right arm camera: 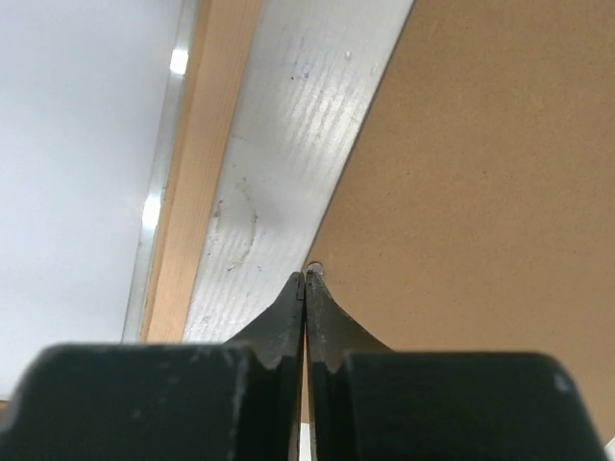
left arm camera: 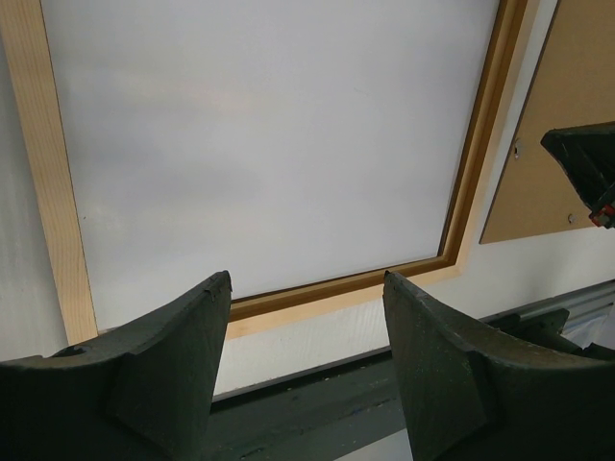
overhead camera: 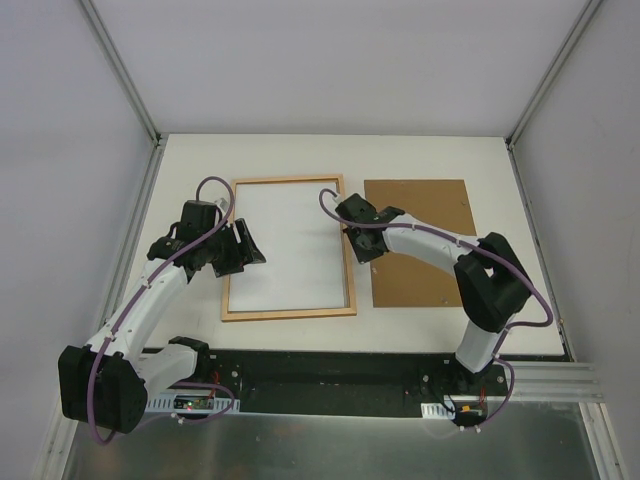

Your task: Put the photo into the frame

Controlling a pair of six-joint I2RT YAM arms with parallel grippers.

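Note:
The wooden frame (overhead camera: 290, 314) lies flat on the table with a blank white surface (overhead camera: 290, 240) inside it. To its right is a flat brown board (overhead camera: 420, 290), apart from the frame, with a small metal tab (right arm camera: 316, 269) at its left edge. My right gripper is shut with nothing between its fingers, its tips above the board's left edge; the tab shows just beyond them. Over the left part of the frame, my left gripper stands open and empty. I see no separate photo sheet.
A strip of white table (right arm camera: 259, 192) separates the frame from the board. Metal rails (overhead camera: 160, 200) and pale walls border the table. Free table surface lies behind the frame and right of the board.

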